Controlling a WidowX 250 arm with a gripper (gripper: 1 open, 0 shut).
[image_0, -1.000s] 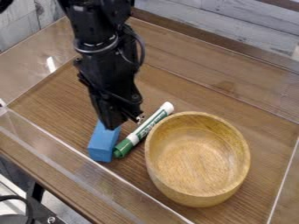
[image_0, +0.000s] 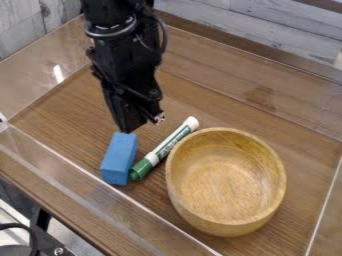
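My black gripper (image_0: 131, 118) hangs over the wooden table, above a blue block (image_0: 119, 159) lying near the front left. Its fingers look shut, with nothing visible between them. A green and white stick, like a marker (image_0: 164, 148), lies diagonally to the right of the block. A large pale wooden bowl (image_0: 226, 180) sits at the lower right, beside the stick.
The table (image_0: 254, 95) is clear behind the bowl and to the right. White edges run along the left and back. A dark cable lies at the lower left corner, off the wood.
Over the last second my gripper has shifted slightly up and back in the view. The block, stick and bowl have not visibly moved.
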